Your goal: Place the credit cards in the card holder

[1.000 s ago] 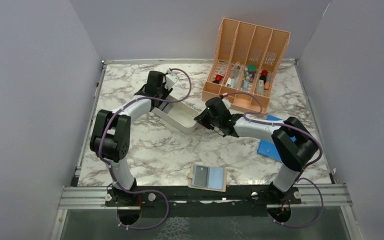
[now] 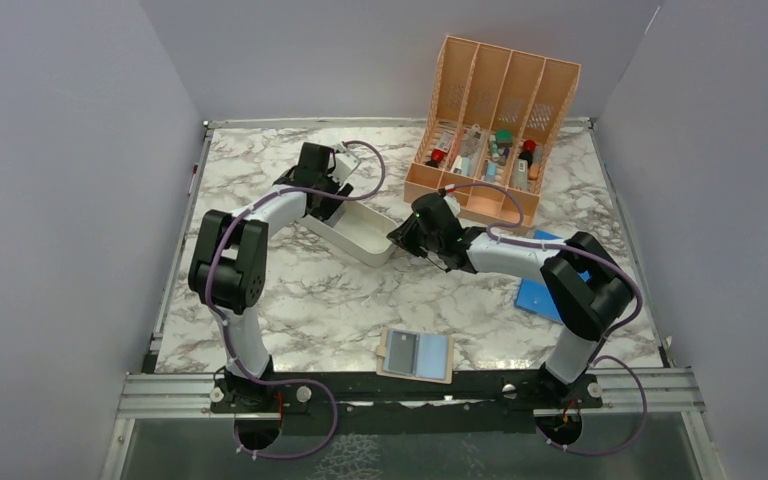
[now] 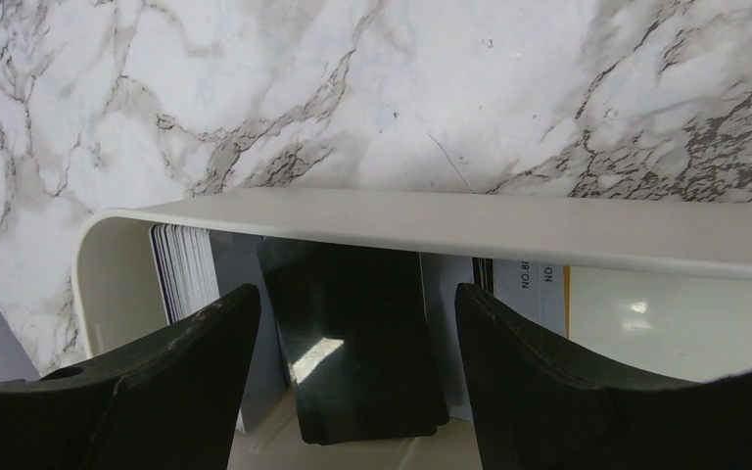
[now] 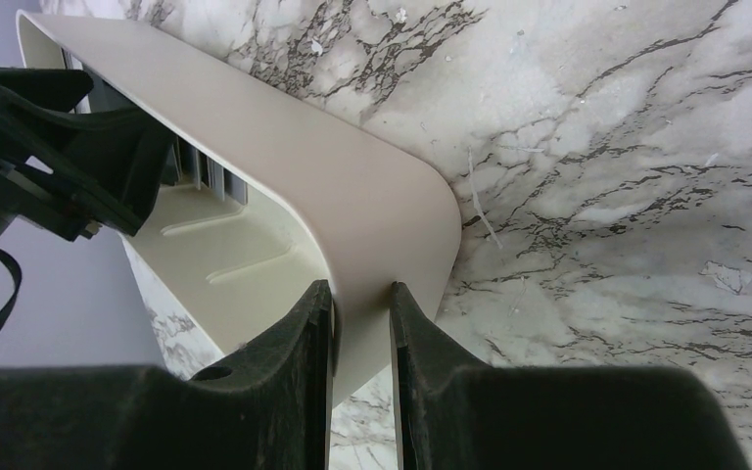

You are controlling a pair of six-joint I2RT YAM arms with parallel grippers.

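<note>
Inside the long white box (image 2: 365, 235), cards stand at the left end. In the left wrist view a black card (image 3: 357, 343) leans among grey cards (image 3: 245, 259) and a stack of white-edged cards (image 3: 184, 266). My left gripper is over this end, open, its fingers on either side of the black card with gaps between. The right gripper is shut on the box's near end wall, one finger inside and one outside. A flat two-panel item (image 2: 416, 355), grey and light blue, lies at the front edge; whether it is the card holder I cannot tell.
An open wooden organizer (image 2: 500, 130) with bottles and small items stands at the back right. Blue flat items (image 2: 537, 298) lie under the right arm. Between the white box and the front edge, the marble table (image 2: 310, 310) is bare.
My left gripper has shifted slightly right and forward over the cards, now covering more of them in the top view. The right arm and the white box have stayed put.
</note>
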